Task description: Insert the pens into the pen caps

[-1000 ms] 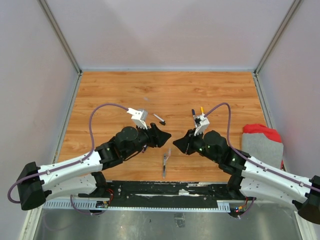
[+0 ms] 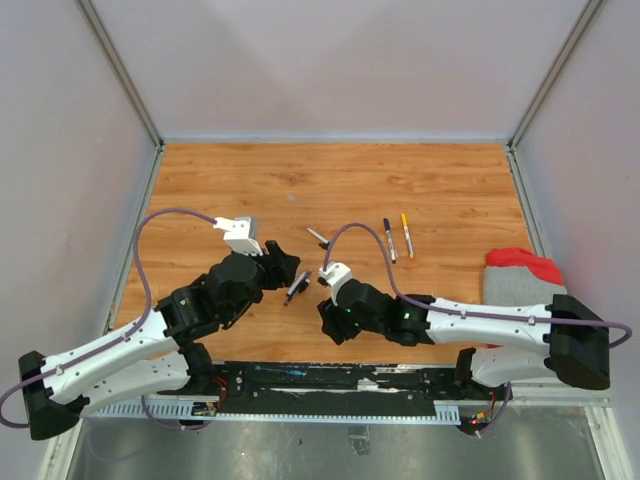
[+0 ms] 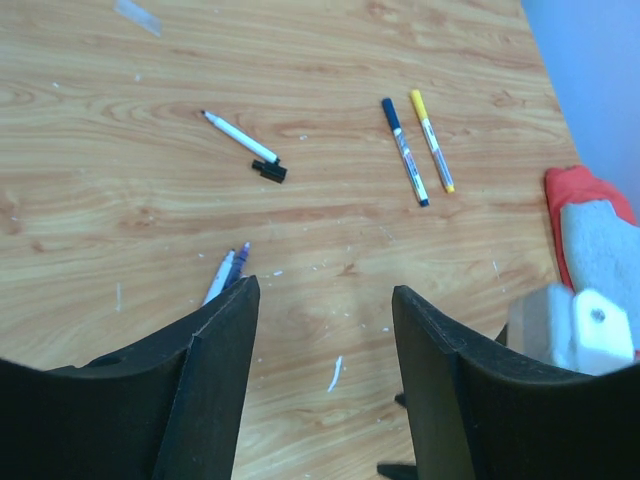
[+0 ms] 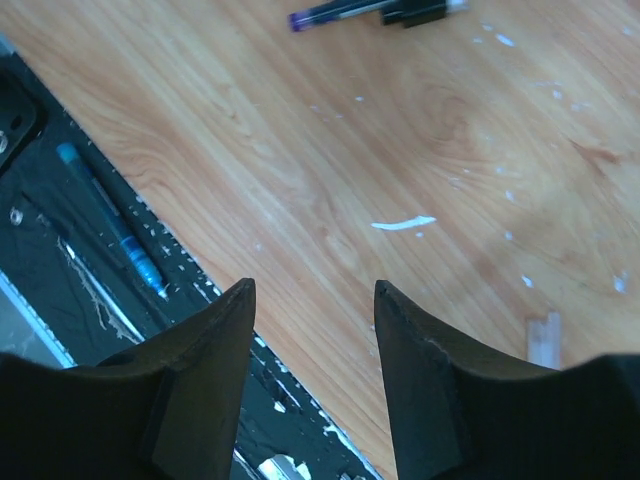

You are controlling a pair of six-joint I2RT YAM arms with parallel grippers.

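A white pen point(image 3: 234, 131) lies on the table with a loose black cap point(image 3: 270, 171) touching or close by its end. Nearer my left gripper, a second white pen point(image 3: 219, 276) and a purple-tipped dark pen point(image 3: 238, 264) lie side by side, partly behind one finger. This gripper is open above the wood, nothing between its fingers. My right gripper also stands open and empty, over the front table edge. The purple-tipped end and a black cap point(image 4: 412, 11) show at the top of the right wrist view.
A blue-capped pen point(image 2: 389, 240) and a yellow-capped pen point(image 2: 407, 235) lie at the right back. Grey-and-red cloth point(image 2: 520, 280) rests at the right edge. A blue pen point(image 4: 112, 220) lies on the black strip in front. The back of the table is mostly clear.
My left gripper has drawn back to the left. My right gripper has moved left and toward the front edge. The loose pens on the table look unmoved, except one that has gone from the front middle onto the black strip.
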